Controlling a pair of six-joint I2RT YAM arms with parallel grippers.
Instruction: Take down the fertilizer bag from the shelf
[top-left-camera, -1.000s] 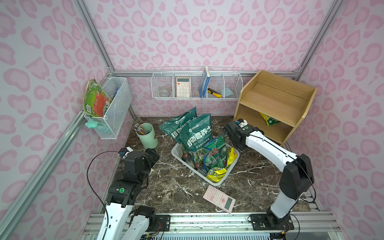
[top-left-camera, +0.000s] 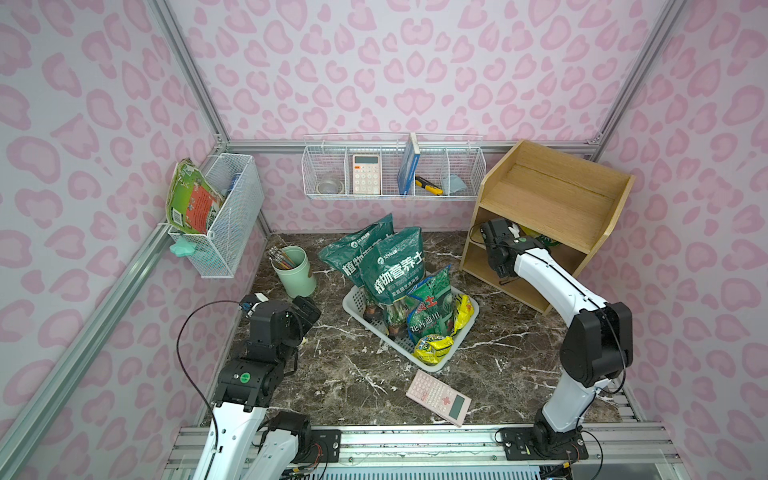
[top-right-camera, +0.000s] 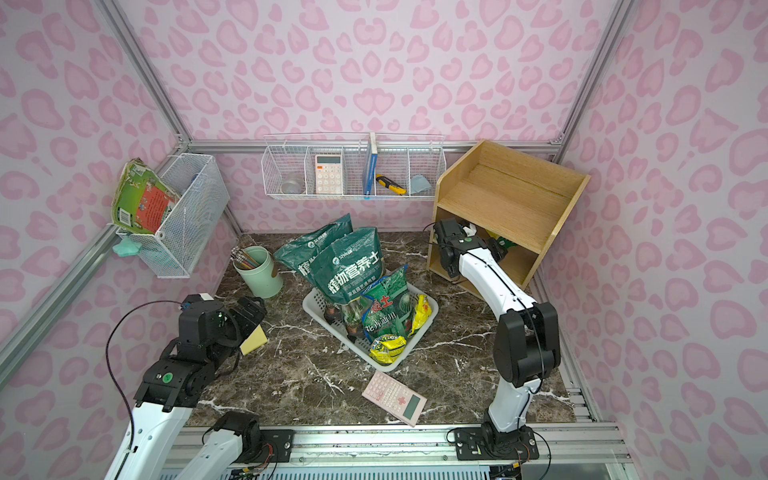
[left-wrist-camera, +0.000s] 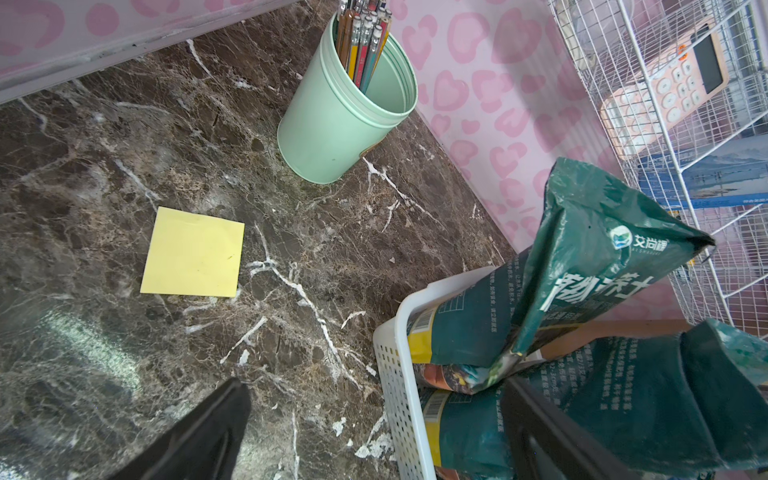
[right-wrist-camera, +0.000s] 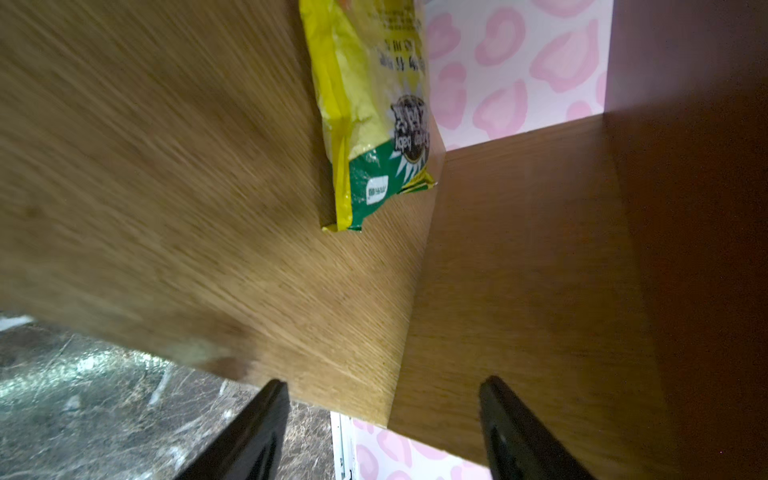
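Observation:
A yellow and green fertilizer bag (right-wrist-camera: 380, 104) lies inside the wooden shelf (right-wrist-camera: 320, 264), on its lower board, as the right wrist view shows. My right gripper is at the shelf's front opening, its fingers (right-wrist-camera: 260, 432) parted with nothing between them, and the bag is deeper in, apart from them. From the top left view the arm covers most of that bag. My left gripper hangs over the table's left side, fingers apart and empty, with the grey basket (left-wrist-camera: 397, 360) beyond its right finger.
Green soil bags (top-left-camera: 396, 268) and small yellow packets (top-left-camera: 433, 348) fill the basket mid-table. A pink calculator (top-left-camera: 438, 397) lies in front of it. A green pencil cup (top-left-camera: 297, 276) and a yellow note (left-wrist-camera: 193, 252) are at left. Above hangs a wire rack (top-left-camera: 320, 189).
My right gripper has moved right and back, from beside the basket to the shelf's opening. The left arm is practically still, and the basket has not moved.

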